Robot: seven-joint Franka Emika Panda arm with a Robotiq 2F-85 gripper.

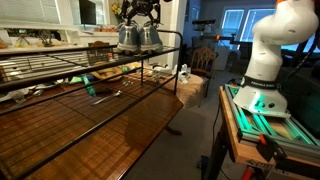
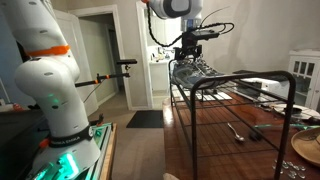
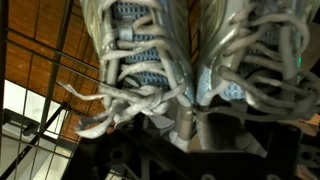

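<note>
A pair of grey-white shoes stands side by side on top of the black wire rack: the left shoe (image 1: 128,38) and the right shoe (image 1: 151,38). Seen from the wrist, blue tongues and loose pale laces (image 3: 140,98) fill most of the picture. My gripper (image 1: 141,17) is just above the pair, its fingers spread wide with nothing held between them. Dark fingers show along the bottom of the wrist view, close to the shoes; whether they touch is unclear. In exterior view 2 the shoes (image 2: 190,72) sit at the rack's far end beneath the gripper.
The wire rack (image 2: 235,103) stands on a brown wooden table (image 1: 95,140). A metal spoon (image 1: 104,99) and several small items lie on the table under and behind the rack. My own robot arm's base (image 1: 262,95) is mounted at the right. The floor beside the table is open.
</note>
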